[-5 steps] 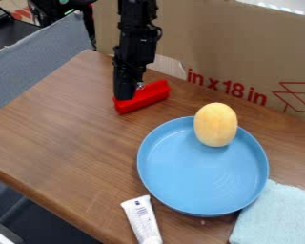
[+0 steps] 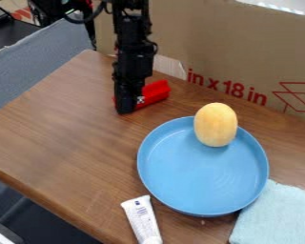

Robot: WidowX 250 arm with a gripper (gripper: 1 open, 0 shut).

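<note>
My black gripper [image 2: 126,100] has its tip low over the wooden table, at the left end of a red cylindrical object [image 2: 154,91], covering part of it; whether the two touch I cannot tell, nor can I make out anything between the fingers. A blue plate [image 2: 202,173] lies to the right, with a pale yellow oval object [image 2: 215,125] at its back edge. A white tube [image 2: 141,220] lies at the table's front edge.
A cardboard box [image 2: 206,38] stands along the back. A light blue cloth [image 2: 273,215] lies at the front right. The left part of the wooden table [image 2: 53,133] is clear. A grey surface [image 2: 28,67] borders it on the left.
My gripper has moved downward and now hides more of the red object's left end. The plate, tube and cloth have not moved.
</note>
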